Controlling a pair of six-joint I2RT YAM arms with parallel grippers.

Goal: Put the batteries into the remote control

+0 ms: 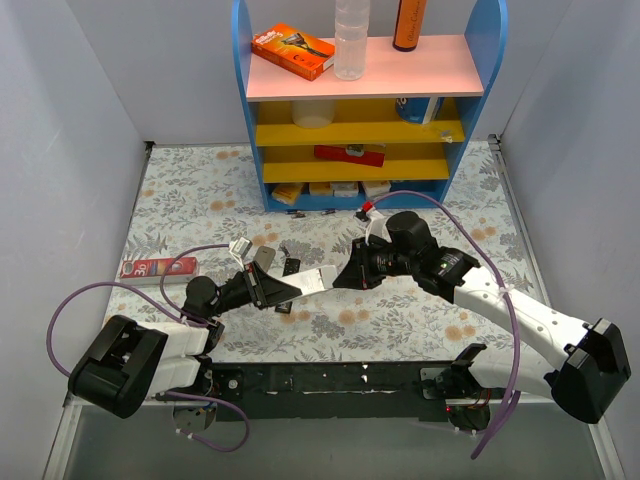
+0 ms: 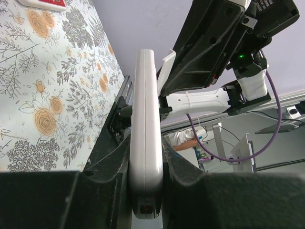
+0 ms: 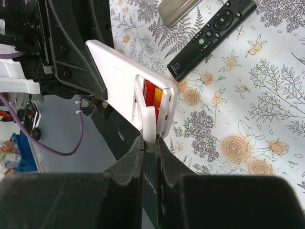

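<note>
My left gripper (image 1: 264, 290) is shut on a white remote control (image 1: 308, 281), raised above the table. The left wrist view shows this remote (image 2: 145, 124) edge-on between the fingers. In the right wrist view, red and yellow batteries (image 3: 150, 93) show inside the open compartment of the remote (image 3: 119, 74). My right gripper is shut on a narrow white battery cover (image 3: 149, 125), tilted over the compartment opening. Beyond the remote's edge, the left wrist view shows part of the cover (image 2: 165, 71). Whether cover and remote touch, I cannot tell.
A black remote (image 3: 209, 38) and a grey one (image 3: 175, 9) lie on the floral tabletop. At the left is a red box (image 1: 158, 270); a shelf unit (image 1: 360, 140) stands behind. The table's right side is clear.
</note>
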